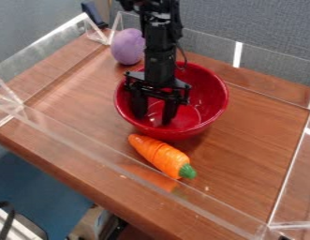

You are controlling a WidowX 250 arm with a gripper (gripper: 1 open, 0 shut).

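My black gripper reaches down from the top centre into a red bowl, its fingers inside the rim. It is open, and nothing is between the fingers. An orange carrot with a green top lies on the wooden table just in front of the bowl. A purple round object sits behind the bowl to the left.
Clear plastic walls border the wooden table. The table has free room at the left and to the right of the bowl and carrot. A dark floor lies beyond the lower-left edge.
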